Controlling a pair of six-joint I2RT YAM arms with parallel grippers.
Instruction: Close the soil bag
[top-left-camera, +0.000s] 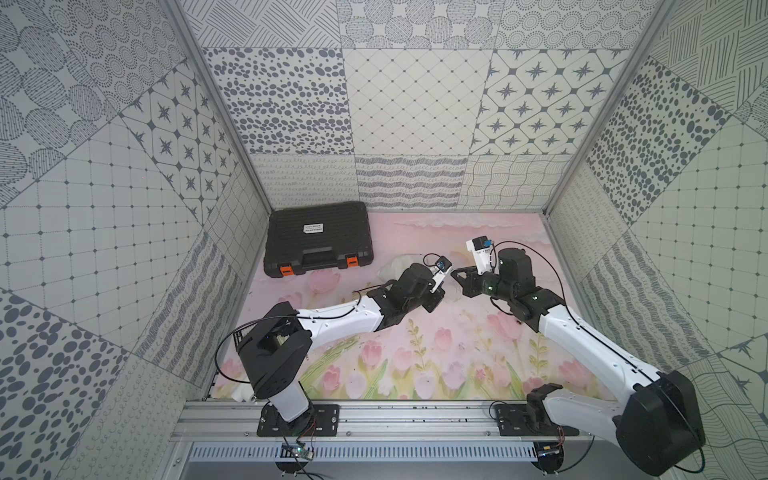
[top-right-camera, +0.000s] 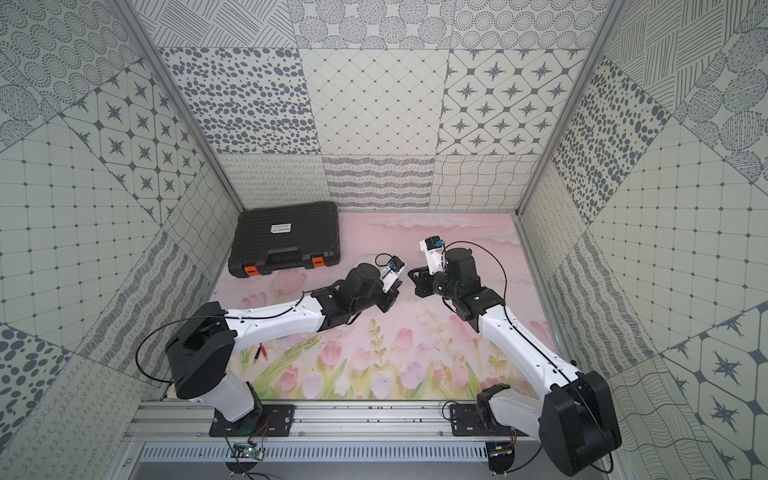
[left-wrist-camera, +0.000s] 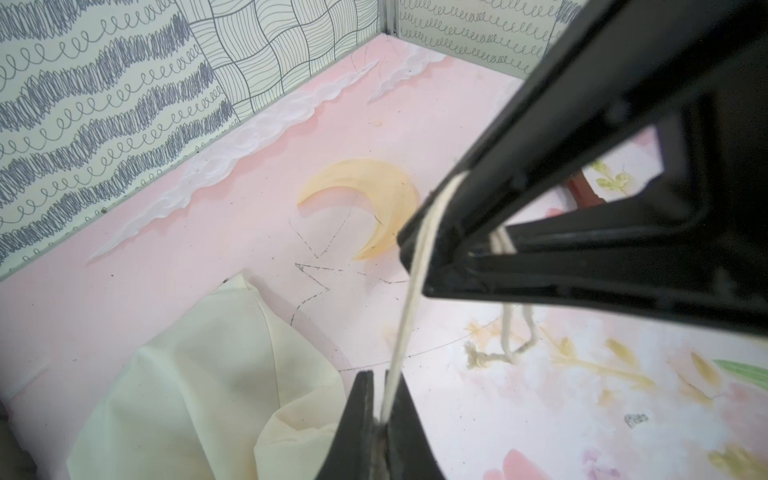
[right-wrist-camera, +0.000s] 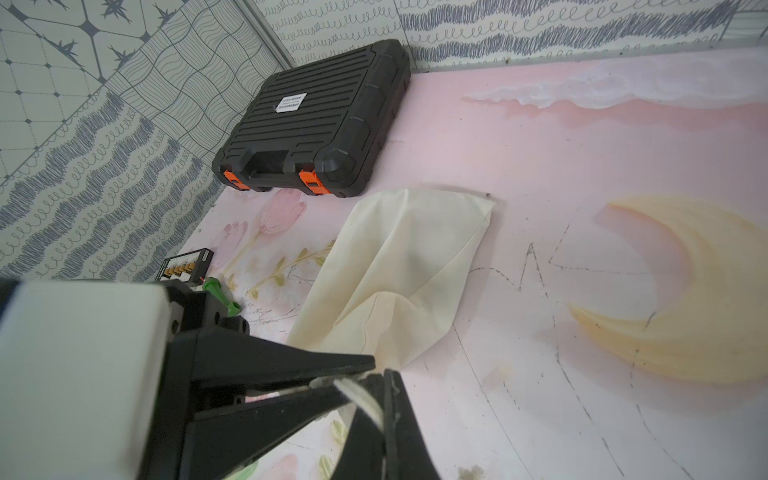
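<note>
The cream cloth soil bag (right-wrist-camera: 396, 264) (left-wrist-camera: 200, 384) lies crumpled on the pink table, largely hidden behind my left arm in the top views. Above it, my left gripper and my right gripper face each other closely. A cream drawstring (left-wrist-camera: 416, 296) runs up from my left gripper's fingertips, which are shut on it, to my right gripper, where it also shows between the shut fingers. A frayed loose end (left-wrist-camera: 512, 344) hangs from the right gripper's side.
A black case (top-left-camera: 316, 236) with orange latches occupies the back left. A green tool (right-wrist-camera: 220, 292), a small bit set (right-wrist-camera: 184, 264) and red-black pliers (top-right-camera: 260, 352) lie at the left. The front middle table is clear.
</note>
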